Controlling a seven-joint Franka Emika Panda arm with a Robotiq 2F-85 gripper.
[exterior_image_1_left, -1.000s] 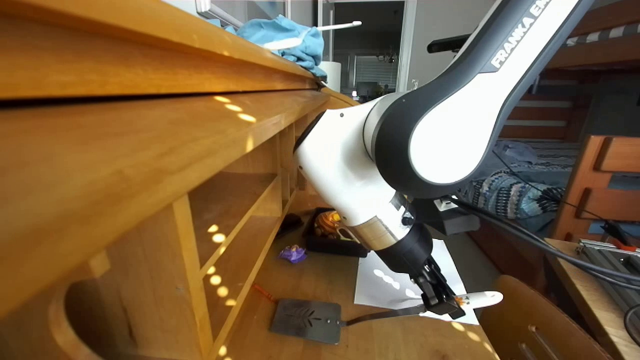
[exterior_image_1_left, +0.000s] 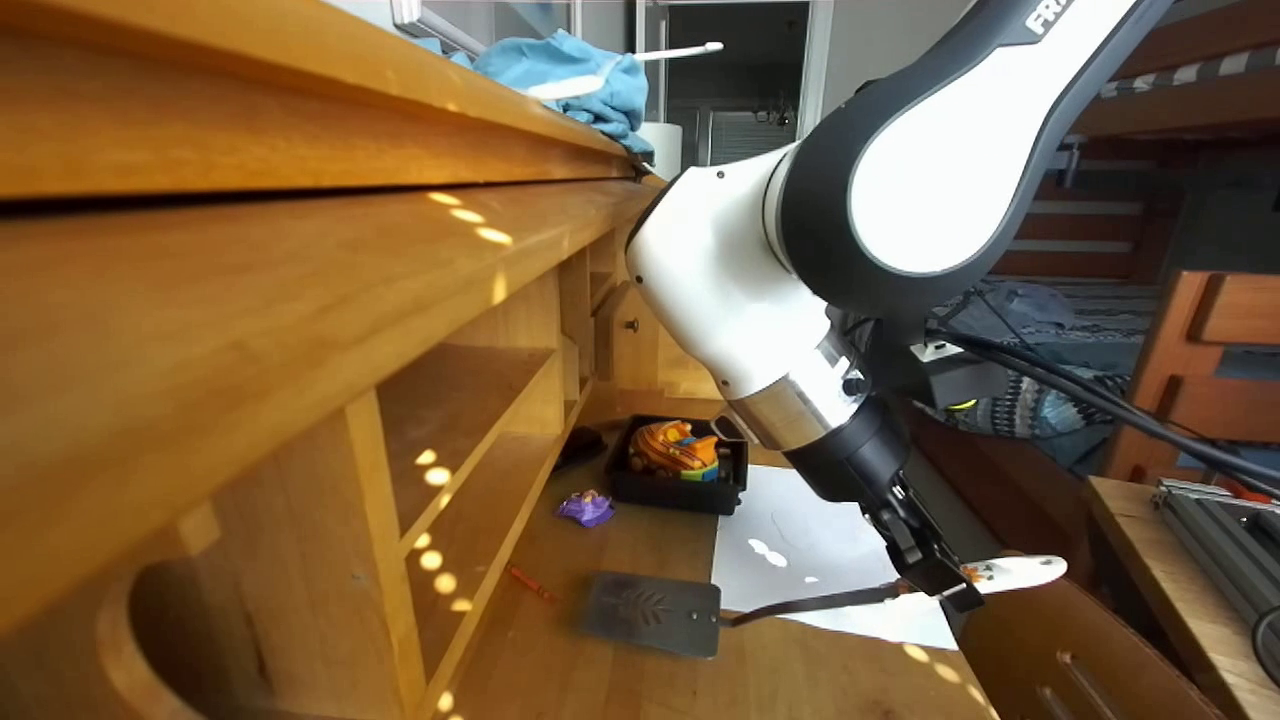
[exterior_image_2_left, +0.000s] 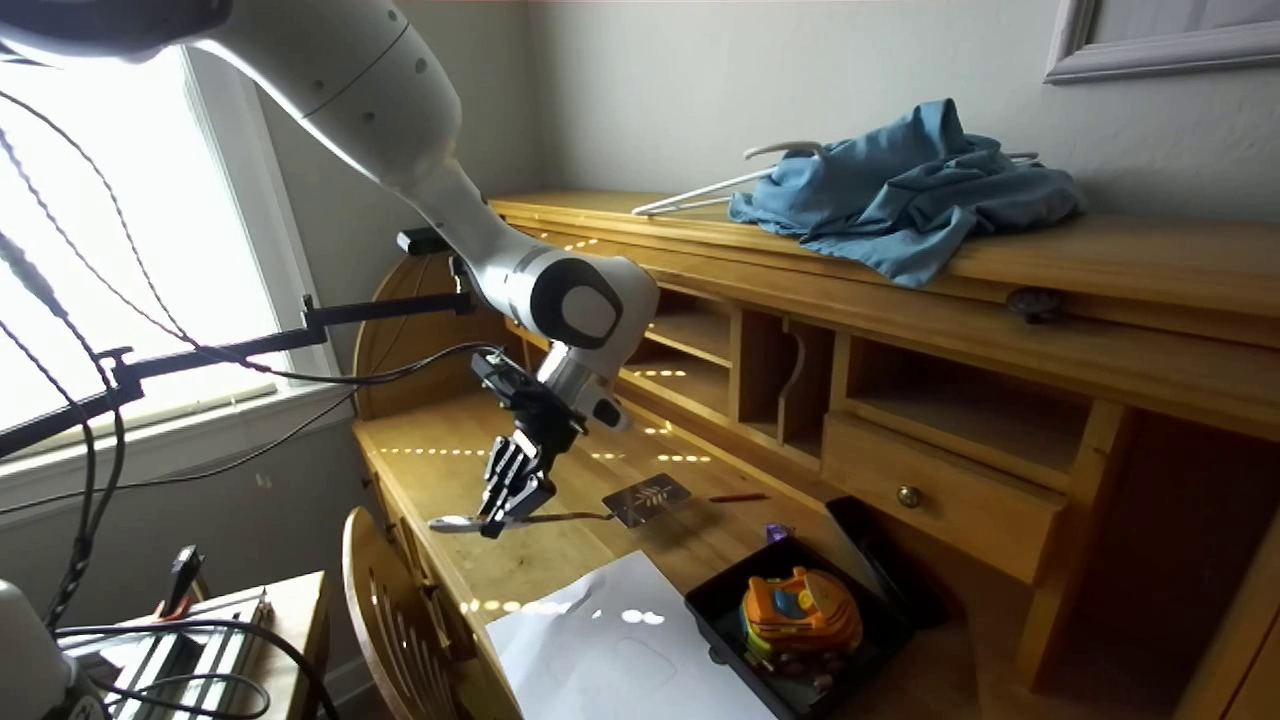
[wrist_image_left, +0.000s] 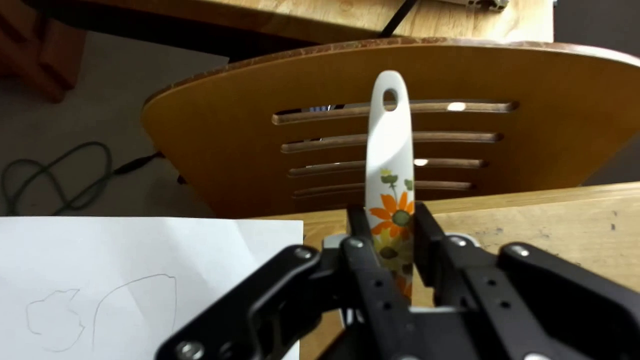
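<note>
A metal spatula with a leaf-pattern blade (exterior_image_1_left: 654, 613) and a white, flower-printed handle (wrist_image_left: 390, 156) is in my gripper. In the wrist view both black fingers press the handle from either side, around the orange flower, and its holed end points toward the chair. Exterior view 1 has the gripper (exterior_image_1_left: 942, 588) over the desk's front edge, with the blade reaching back toward the shelves. From the other side, exterior view 2 shows the blade (exterior_image_2_left: 648, 499) above the desktop; whether it touches the wood, I cannot tell.
On the desk lies a white paper (exterior_image_2_left: 624, 648) with pencil lines. A black bin (exterior_image_1_left: 672, 490) holds an orange toy (exterior_image_2_left: 801, 612). Near the shelves are a purple item (exterior_image_1_left: 585, 508) and a red crayon (exterior_image_1_left: 530, 583). A wooden chair (wrist_image_left: 240, 150) stands against the front edge.
The arm, with the spatula in the gripper, has moved right and slightly up in exterior view 1. The blade has shifted away from the shelves; more of the orange toy shows.
</note>
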